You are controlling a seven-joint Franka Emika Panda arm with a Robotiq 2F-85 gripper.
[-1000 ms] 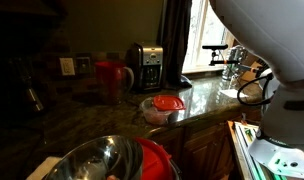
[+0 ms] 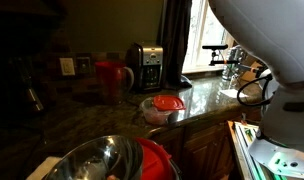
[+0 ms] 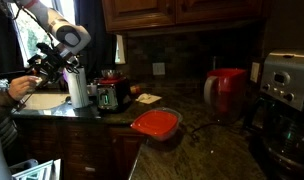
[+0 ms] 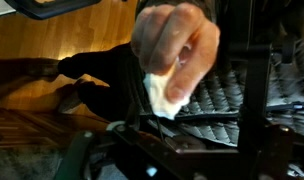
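Note:
In the wrist view, a person's hand (image 4: pixel 177 45) pinches a white piece of cloth or paper (image 4: pixel 164 92) in front of my gripper. The dark gripper parts blend into the dark background, so how the fingers stand is unclear. Exterior view 2 has my gripper (image 3: pixel 44 72) at the far left, by the window and away from the counter items. A red lid (image 3: pixel 156 123) covers a clear bowl on the counter. The same red lid (image 2: pixel 168 103) shows in exterior view 1.
A metal bowl (image 2: pixel 92 160) stands at the near end of the counter, beside a red rim (image 2: pixel 157 160). Farther back are a red pitcher (image 2: pixel 111 80) and a coffee maker (image 2: pixel 147 66). A coffee maker (image 3: pixel 287 90) stands at the right in exterior view 2. Mid-counter is mostly bare.

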